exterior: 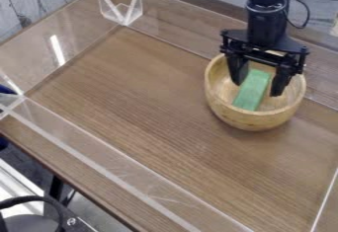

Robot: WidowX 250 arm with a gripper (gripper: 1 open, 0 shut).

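Note:
My black gripper (264, 72) hangs from the top right over a light wooden bowl (254, 117). Its fingers are spread open at the bowl's upper part, one to the left and one to the right. A green block (250, 95) lies tilted inside the bowl, just below and between the fingers, with nothing seen held.
The wooden table (126, 127) is largely clear to the left and front of the bowl. Clear plastic edging runs along its left and back. A black cable or part (34, 216) is at the bottom left.

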